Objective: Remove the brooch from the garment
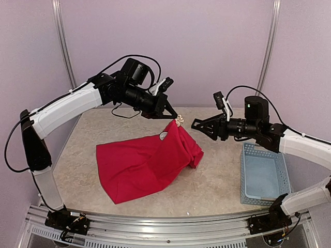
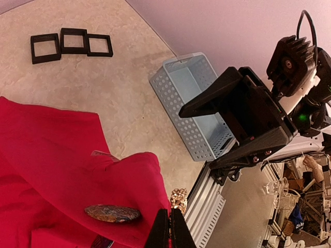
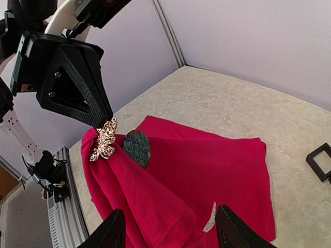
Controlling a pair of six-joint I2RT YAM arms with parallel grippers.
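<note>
The red garment (image 1: pixel 139 170) lies on the table with one part lifted toward my left gripper (image 1: pixel 173 114). A gold, flower-like brooch (image 1: pixel 179 120) sits at the top of that lifted fold, at my left gripper's fingertips, which are shut; in the right wrist view the brooch (image 3: pixel 104 139) lies over the red cloth there. My right gripper (image 1: pixel 201 127) stands open to the right, apart from brooch and cloth, with nothing between its fingers. An oval patch (image 3: pixel 136 149) shows on the garment behind the brooch.
A blue perforated basket (image 1: pixel 264 201) stands at the right edge of the table. Several black square frames (image 2: pixel 45 36) lie on the table in the left wrist view. Bare table surrounds the garment.
</note>
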